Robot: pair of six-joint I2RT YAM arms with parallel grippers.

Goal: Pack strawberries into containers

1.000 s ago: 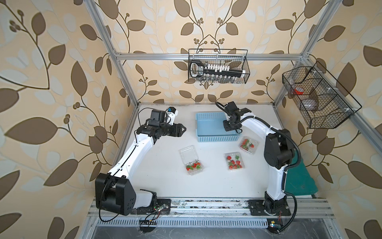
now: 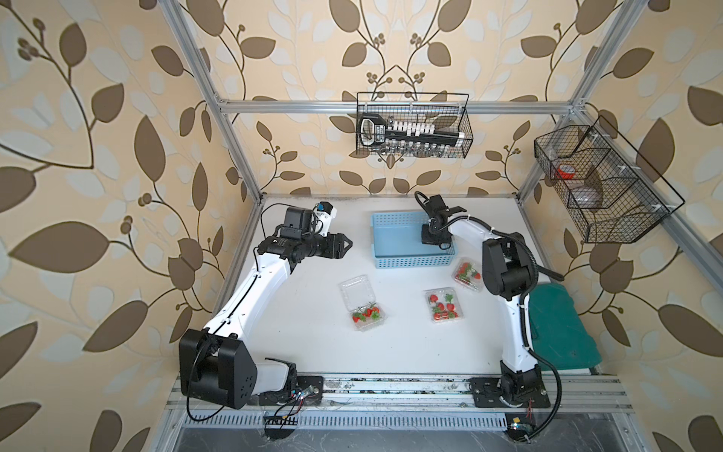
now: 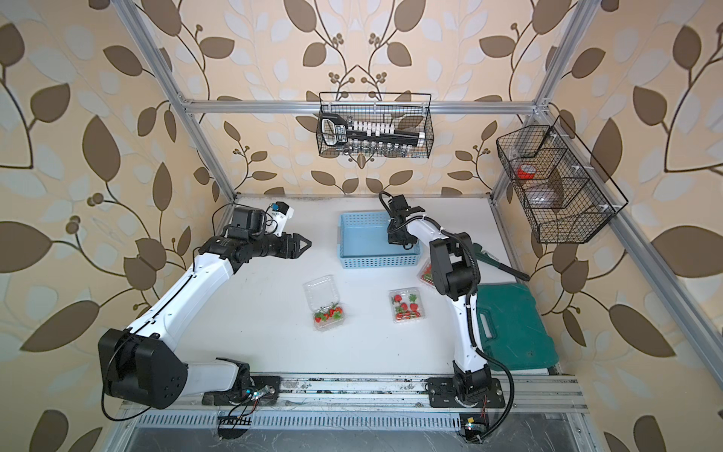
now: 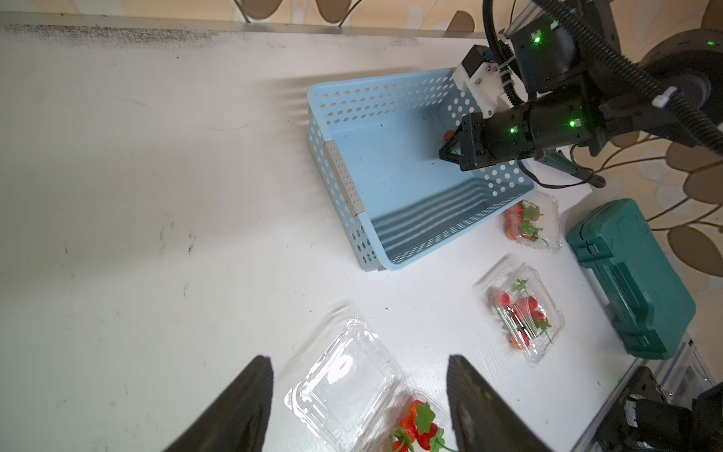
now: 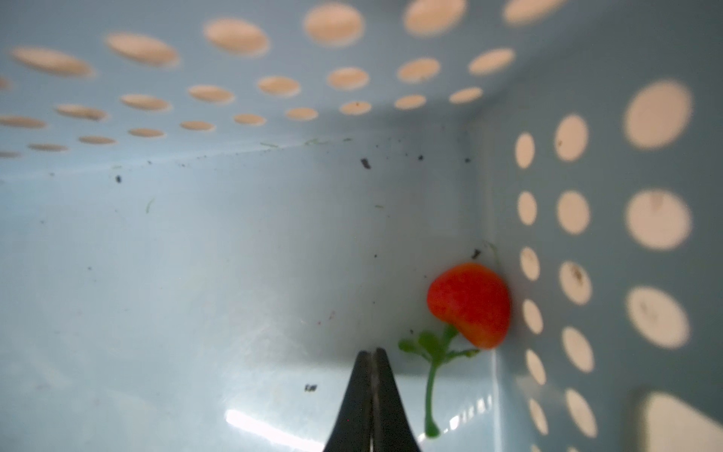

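Observation:
One loose strawberry (image 5: 470, 304) with a green stem rests on the floor of the blue basket (image 4: 384, 162), against its right wall. My right gripper is down inside the basket, its fingertips pressed together and empty. The strawberry is just right of those fingers, outside them, stem nearest. Over the table's left side, my left gripper (image 2: 348, 245) stands open and empty. An unlatched clear container (image 2: 368, 314) with several strawberries lies front centre, lid folded back. Another container (image 2: 443, 304) and a third (image 2: 467, 274) hold strawberries to the right; the third is partly behind the right arm.
A green case (image 2: 561, 325) lies at the right edge. Perforated basket walls rise close around my right gripper. Wire baskets hang on the back (image 2: 413, 124) and right. The table's left and front middle are otherwise clear.
My right gripper has moved from above the basket's right front down and inward, close to the strawberry. There its fingers closed just beside the green stem and missed the strawberry. The left arm has not moved.

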